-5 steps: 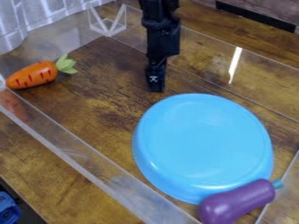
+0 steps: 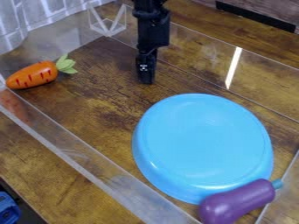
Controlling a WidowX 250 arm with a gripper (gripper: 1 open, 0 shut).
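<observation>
My black gripper point(image 2: 146, 61) reaches down from the top centre to just over the wooden surface; whether its fingers are open or shut is hard to tell. An orange toy carrot point(image 2: 35, 75) with a green top lies at the left. A large light-blue upturned dish or plate point(image 2: 201, 144) fills the lower right, and a purple toy eggplant point(image 2: 233, 201) lies at its lower right edge.
Clear low walls border the wooden surface point(image 2: 93, 114). A blue object point(image 2: 7, 210) is partly seen at the bottom left corner. The middle and upper right of the surface are clear.
My gripper has moved slightly left and up, toward the back. The objects have not moved.
</observation>
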